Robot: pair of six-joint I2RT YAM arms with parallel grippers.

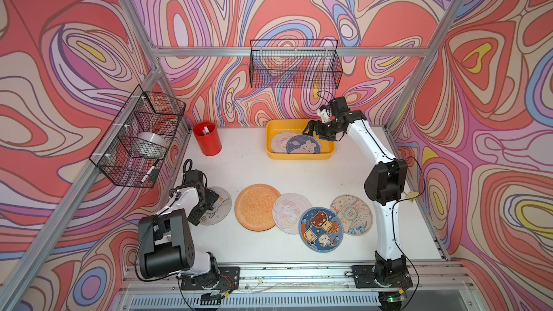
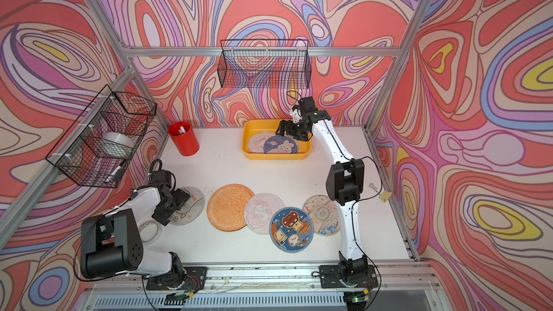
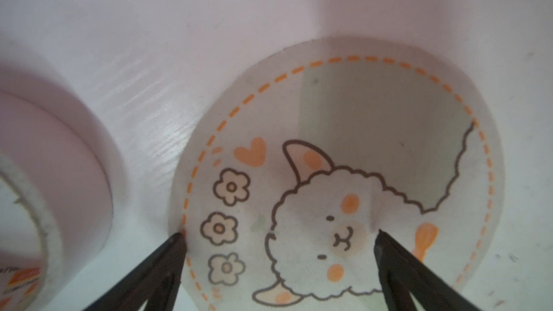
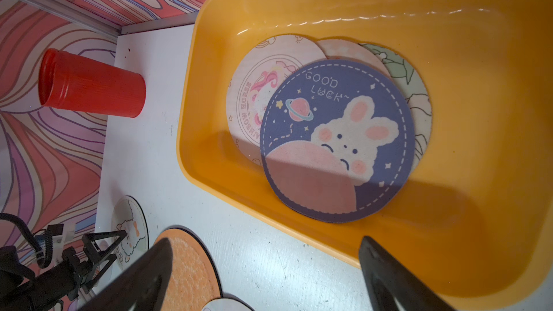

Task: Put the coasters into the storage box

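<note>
The yellow storage box point(image 4: 195, 155) stands at the back of the table. Several coasters lie inside it, the dark blue bunny coaster point(image 4: 357, 187) on top. Over the box's right part hangs my right gripper point(image 1: 318, 132), open and empty. A pale sheep coaster point(image 3: 345, 242) lies flat at the left; my left gripper point(image 1: 206, 208) is open above it, nothing gripped. In a row to its right lie the orange coaster point(image 1: 257, 207), the pink unicorn coaster point(image 1: 291, 213), the blue cartoon coaster point(image 1: 320, 230) and a patterned coaster point(image 1: 352, 214). The unicorn coaster touches or overlaps its neighbours.
A red cup point(image 1: 208, 139) stands at the back left. A white roll-like ring point(image 3: 75, 184) sits close beside the sheep coaster, under the left arm. Wire baskets point(image 1: 295, 68) hang on the frame. The table between box and coasters is clear.
</note>
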